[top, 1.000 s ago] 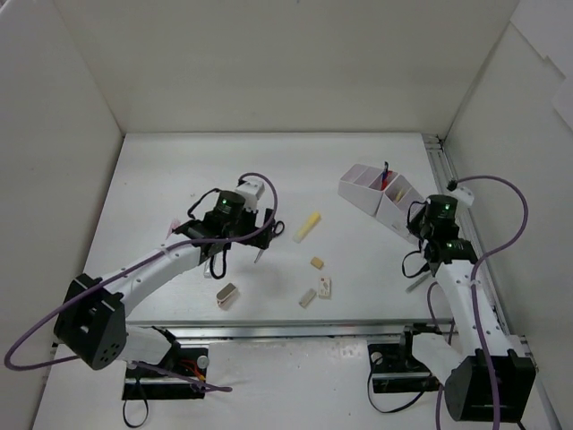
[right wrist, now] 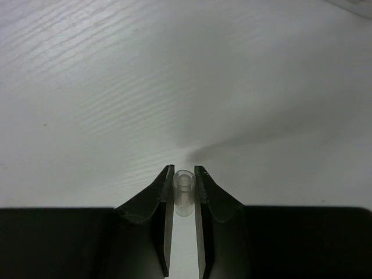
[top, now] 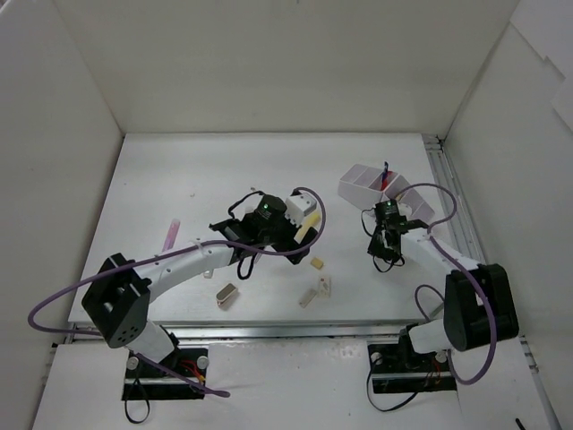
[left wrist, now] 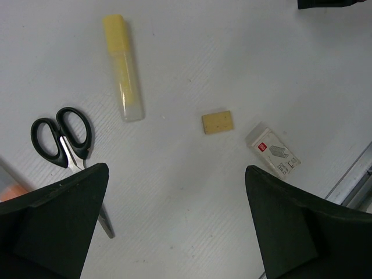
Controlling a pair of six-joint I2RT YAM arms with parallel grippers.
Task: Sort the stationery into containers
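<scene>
My left gripper (top: 305, 245) is open and empty above the middle of the table. Between and beyond its fingers, the left wrist view shows a yellow capped stick (left wrist: 124, 70), black-handled scissors (left wrist: 63, 139), a small tan block (left wrist: 217, 122) and a little printed box (left wrist: 274, 151). My right gripper is shut on a clear, slim, pen-like piece (right wrist: 184, 200), seen nearly end-on. From above, that right gripper (top: 380, 246) hangs just in front of the white container (top: 358, 195), hiding part of it. Red and blue items (top: 386, 177) stand in one compartment.
A pink stick (top: 171, 235) lies at the table's left. Toward the front are a tan stapler-like piece (top: 227, 296) and a grey block (top: 307, 297). The back left of the table is largely clear. Metal rails (top: 251, 331) edge the front.
My left arm swung right, from beside the scissors to over the yellow stick, coming slightly toward the front. The right arm swung left from the right edge to in front of the container.
</scene>
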